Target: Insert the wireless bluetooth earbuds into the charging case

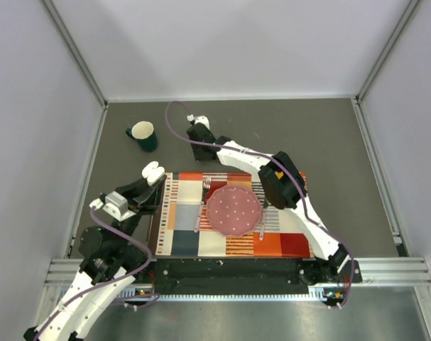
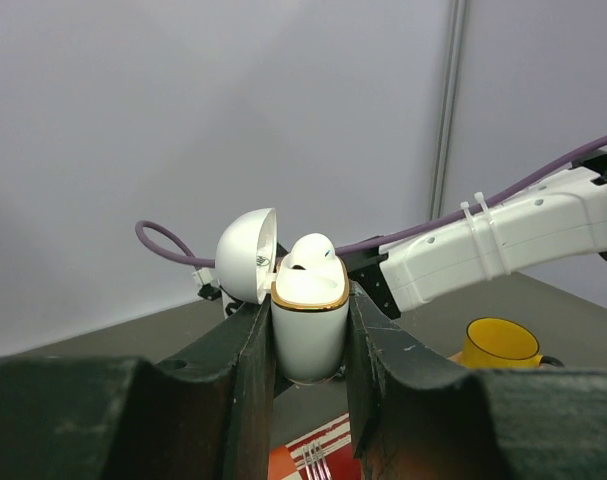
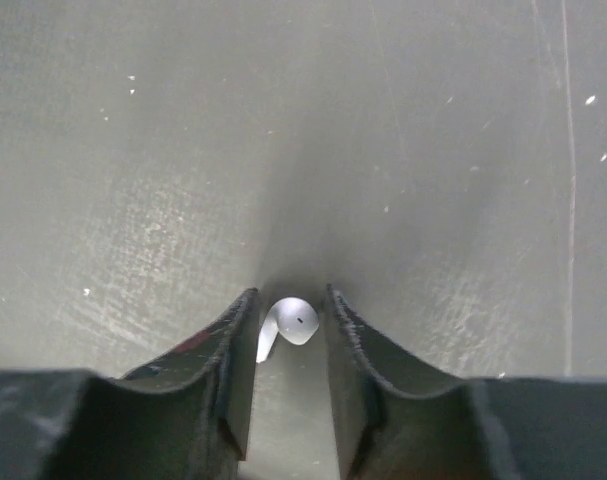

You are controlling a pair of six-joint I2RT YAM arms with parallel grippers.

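Observation:
The white charging case (image 2: pixel 310 340), with a copper-coloured rim, is pinched in my left gripper, its lid (image 2: pixel 247 255) swung open. A rounded white bump shows at its opening; I cannot tell whether it is a seated earbud. In the top view the case (image 1: pixel 153 172) is held up left of the placemat. A white earbud (image 3: pixel 295 320) with a short stem is between the fingertips of my right gripper, low over the grey table. Those fingers are apart around it, with a narrow gap on the right side; contact cannot be told.
A dark green mug (image 1: pixel 143 135) stands at the back left. The striped placemat (image 1: pixel 183 244) holds a pink plate (image 1: pixel 233 211) and a fork (image 1: pixel 203 204). A yellow mug (image 2: pixel 500 342) is near the right arm. Bare table (image 1: pixel 322 135) lies at the back right.

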